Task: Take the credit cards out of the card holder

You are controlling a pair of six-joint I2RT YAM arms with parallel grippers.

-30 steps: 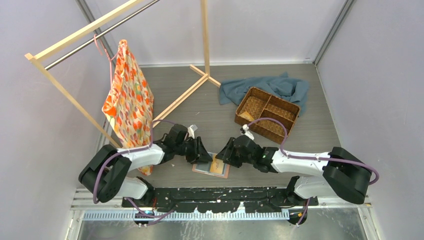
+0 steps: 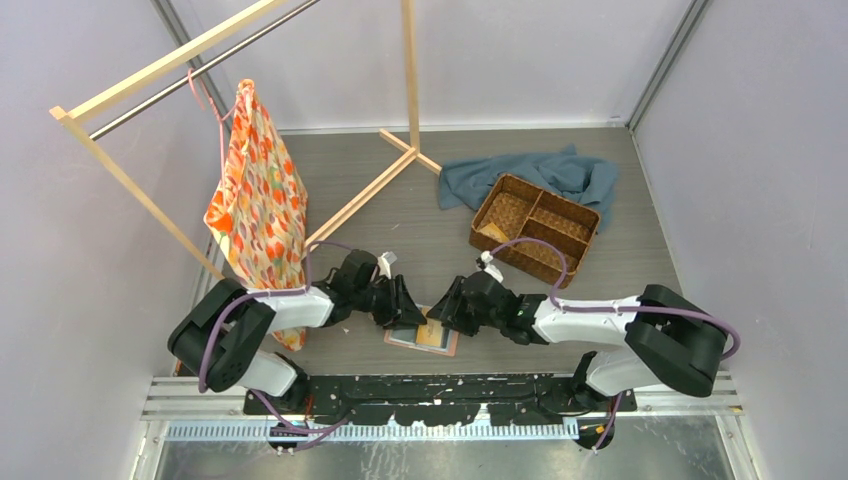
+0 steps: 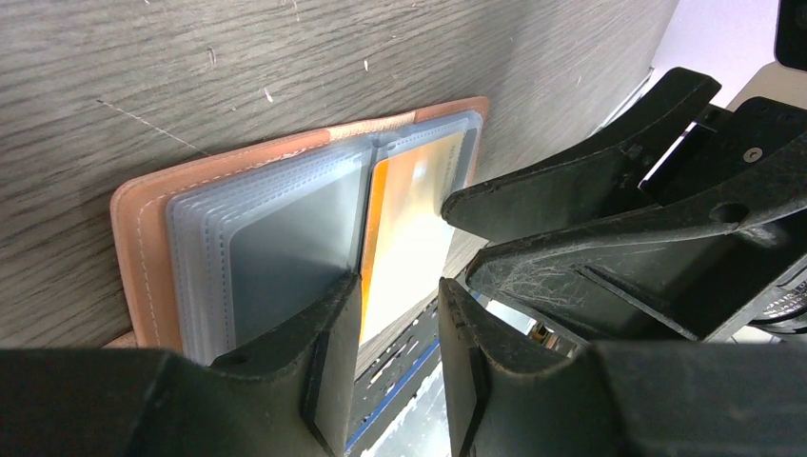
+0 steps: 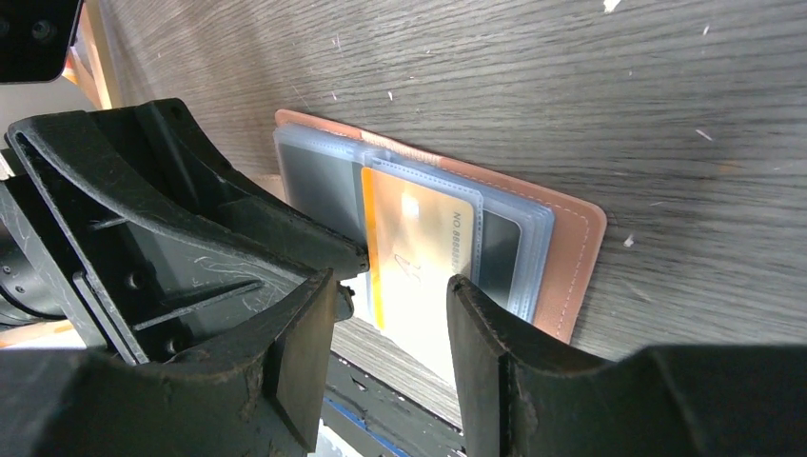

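Observation:
A pink-edged card holder (image 2: 447,342) (image 3: 140,249) (image 4: 573,239) with clear plastic sleeves lies on the table between my grippers. An orange-gold card (image 3: 409,238) (image 4: 423,243) sits in one sleeve. My left gripper (image 2: 408,315) is over the holder with its fingertips parted at the card's edge beside the empty-looking grey sleeve. My right gripper (image 2: 448,312) is also part open, its fingertips either side of the gold card's face, nothing visibly held. The two grippers' bodies are very close together.
A divided wicker basket (image 2: 555,225) and a teal cloth (image 2: 570,170) lie at the back right. A wooden rack (image 2: 365,195) with an orange patterned cloth bag (image 2: 255,200) stands at the left. Bare table surrounds the basket's front and the middle.
Both arms have shifted slightly in the top view, with the grippers edging closer over the card holder. The holder stays in place.

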